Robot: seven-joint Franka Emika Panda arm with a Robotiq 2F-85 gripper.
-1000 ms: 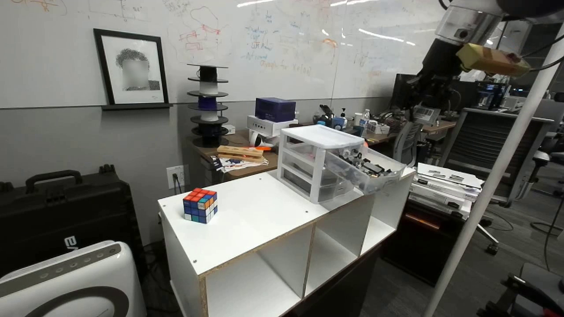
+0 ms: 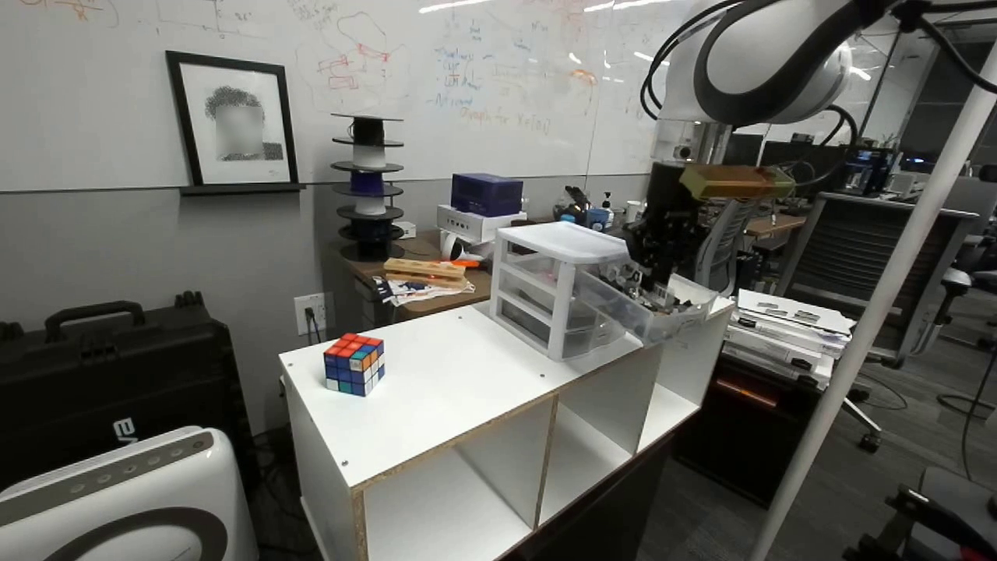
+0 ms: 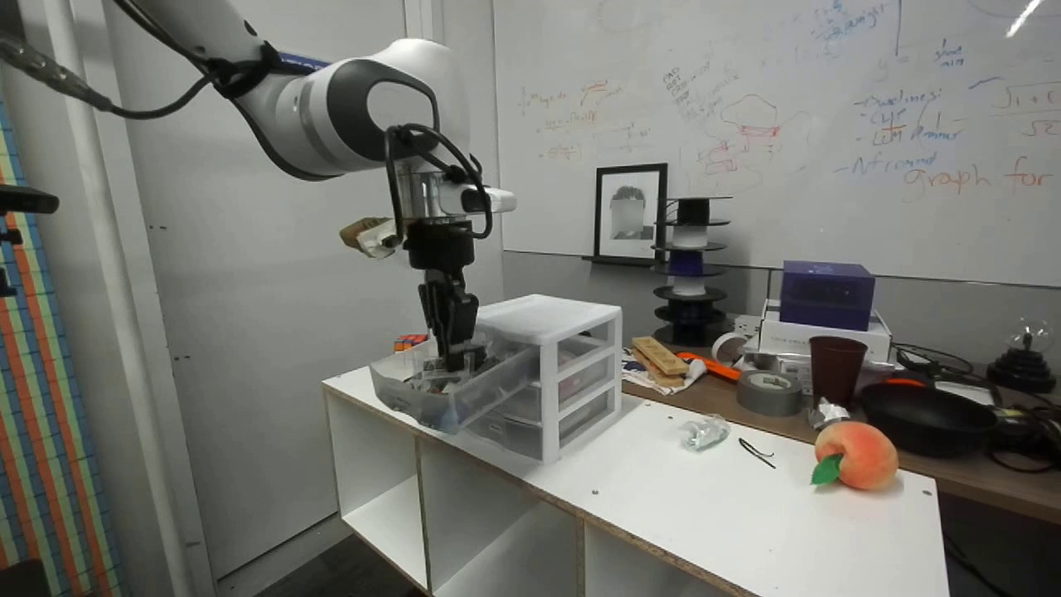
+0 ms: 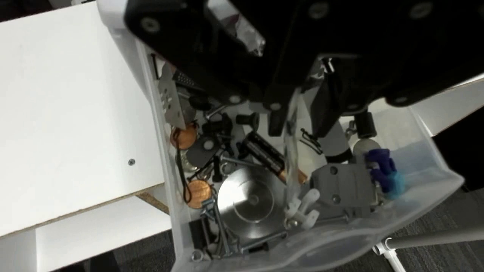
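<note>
My gripper points down into the pulled-out top drawer (image 3: 408, 400) of a white plastic drawer unit (image 2: 558, 240). In the wrist view its black fingers stand part open, with a narrow gap between the tips. A clear plastic bag, seen nearly edge-on, shows in that gap. Below lie a battery (image 4: 265, 154), a round metal disc (image 4: 252, 202), copper coins (image 4: 198, 193), a grey block (image 4: 342, 185), a purple piece (image 4: 381, 168) and several screws. The arm's black linkage hides the drawer's back part.
A Rubik's cube (image 2: 355, 364) rests on the white shelf top (image 2: 449, 374), with bare surface between it and the drawer unit. On the unit's other side are a peach (image 3: 857, 456) and a crumpled clear wrapper (image 3: 704, 431). The drawer overhangs the shelf's front edge.
My arm has come down and leftward in exterior view 1, from above and behind the drawer to inside it, and the gripper now points straight down. Drawer and cube are unmoved.
</note>
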